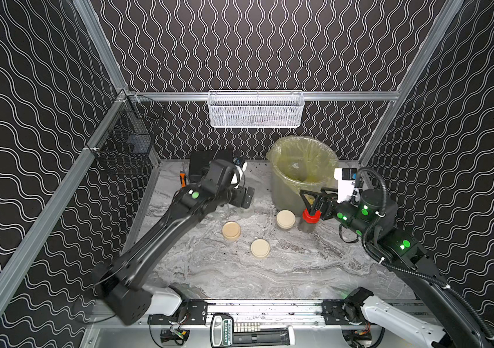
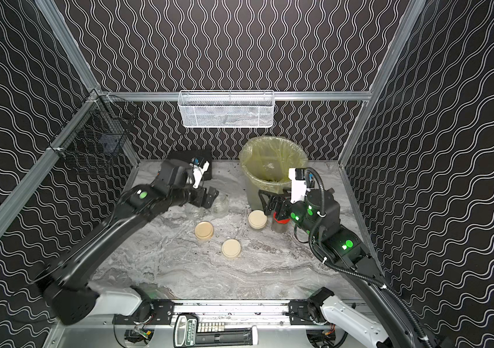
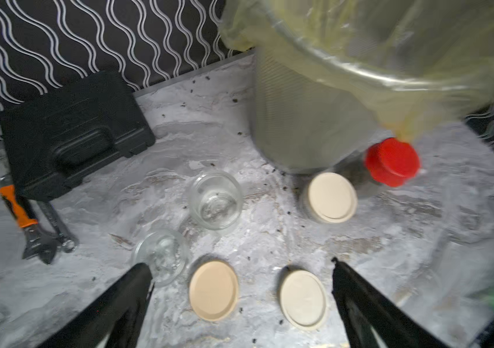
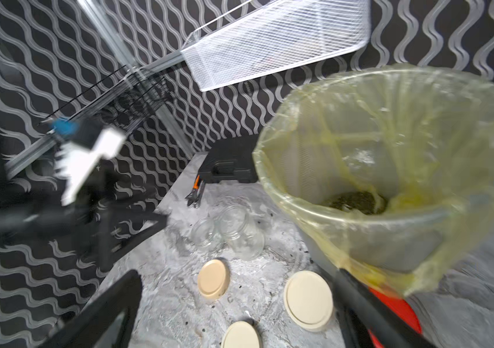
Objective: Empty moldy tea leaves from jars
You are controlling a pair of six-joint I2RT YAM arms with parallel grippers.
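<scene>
Two clear glass jars, one nearer the bin [image 3: 216, 200] and one nearer the front [image 3: 161, 255], stand lidless and look empty. Two beige lids [image 3: 213, 290] [image 3: 304, 300] lie loose in front of them. A jar with a beige lid on [image 3: 331, 197] stands close to the bin [image 1: 284, 185], beside a red-lidded jar [image 3: 395, 162]. Dark leaves [image 4: 357, 201] rest at the bottom of the bin's yellow liner. My left gripper [image 1: 247, 197] is open above the table near the glass jars, holding nothing. Open and empty, my right gripper [image 1: 309, 203] hovers over the red-lidded jar, at the bin's front.
At the back left are a black case [image 3: 75, 130] and an orange-handled wrench [image 3: 21, 211]. A white mesh basket [image 1: 255, 110] hangs on the back wall. Dark crumbs dot the table. The front of the table [image 1: 281, 281] is clear.
</scene>
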